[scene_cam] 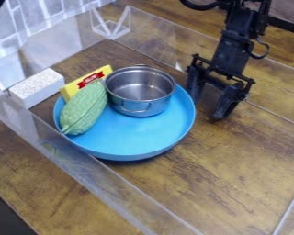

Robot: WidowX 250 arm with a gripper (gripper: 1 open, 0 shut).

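Note:
The black arm comes down from the top right, its gripper [217,96] low over the wooden table, just right of a blue plate [147,141]. The gripper is open; its fingers are dark and hard to separate, and I see nothing clearly held. On the plate sit a steel pot [140,95] and a green bumpy bitter melon toy [84,112], with a yellow box [87,80] at the plate's upper left edge.
A white block [36,88] lies left of the plate. Clear plastic panels run along the left and back. The wooden table [235,184] is bare to the right and in front.

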